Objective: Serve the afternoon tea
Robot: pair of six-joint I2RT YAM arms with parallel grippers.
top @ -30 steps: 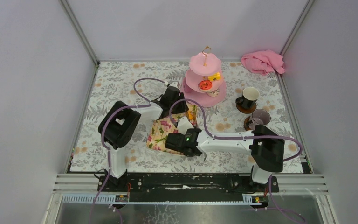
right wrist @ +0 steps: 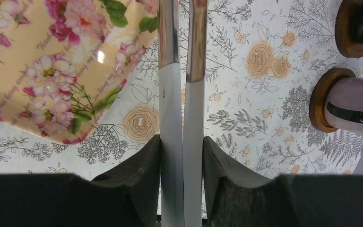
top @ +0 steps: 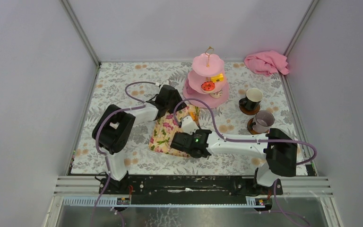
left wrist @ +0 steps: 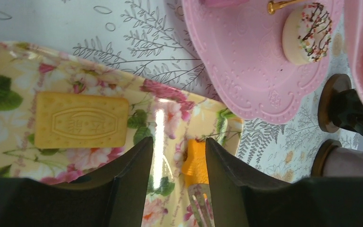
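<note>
The floral tray point(top: 163, 135) lies mid-table, bearing a yellow biscuit point(left wrist: 81, 119) and an orange piece point(left wrist: 196, 158) beside metal tips. My left gripper hangs open over the tray, nothing held. My right gripper is closed around long white-handled metal tongs point(right wrist: 170, 104), whose arms stand slightly apart and reach toward the tray. The pink tiered stand point(top: 208, 64) stands behind the tray, with a sprinkled cake point(left wrist: 302, 33) on its bottom plate.
A dark mug point(top: 253, 99) and a grey mug point(top: 263, 120) stand on wooden coasters at the right. A pink cloth point(top: 267, 61) lies at the back right corner. The table's left side is mostly clear.
My left gripper has moved a little left, away from the stand. The right arm has shifted slightly right, still with the tongs.
</note>
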